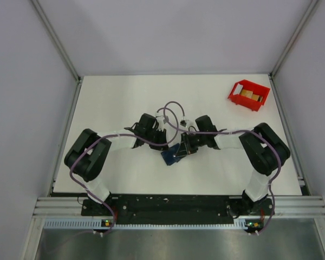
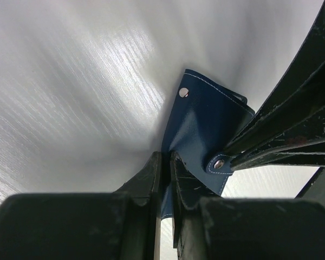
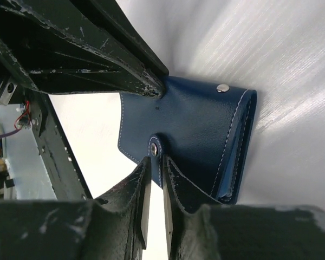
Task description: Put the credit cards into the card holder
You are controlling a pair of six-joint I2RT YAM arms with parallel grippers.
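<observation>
The dark navy leather card holder [image 1: 170, 156] lies on the white table between both arms, with white stitching and silver snaps [image 2: 183, 92]. My left gripper has its fingertips close together on the holder's edge; what is between them is unclear. In the right wrist view the holder [image 3: 192, 119] shows a snap tab [image 3: 154, 149], and my right gripper has its tips at that tab, close together. The left arm's tip presses on the holder's upper part there. No cards are clearly visible in the holder.
A red tray [image 1: 248, 105] holding card-like pieces, white and tan, stands at the back right. The rest of the white table is clear around the two arms.
</observation>
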